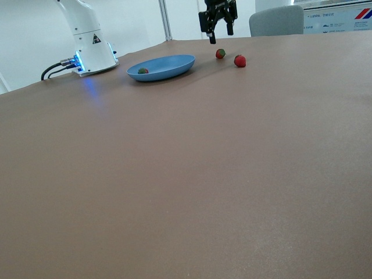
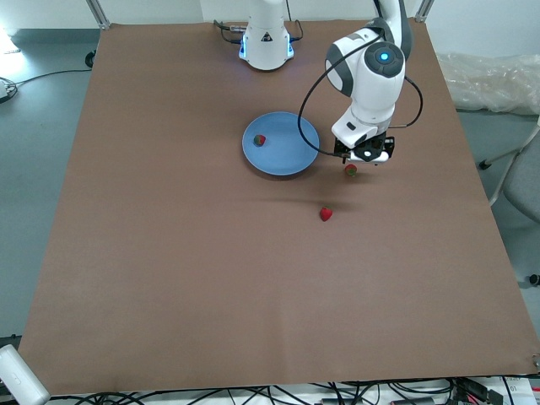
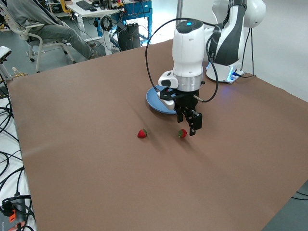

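My gripper [image 1: 221, 32] is open and hangs above a strawberry [image 2: 350, 170] that lies right of the blue plate [image 2: 283, 156]; in the top view its two black fingers stand apart with nothing between them. A second strawberry [image 2: 326, 214] lies nearer the front of the left view, off the plate. A third strawberry [image 2: 260, 140] lies on the plate. In the right view the gripper [image 3: 186, 126] partly hides the plate, and both loose strawberries show on the brown table.
The arm's white base [image 2: 265, 46] stands at the back of the table [image 2: 270, 287] with cables. A grey chair [image 2: 523, 181] is beside the right edge. The front and middle of the table are clear; cables and equipment lie along the near edge.
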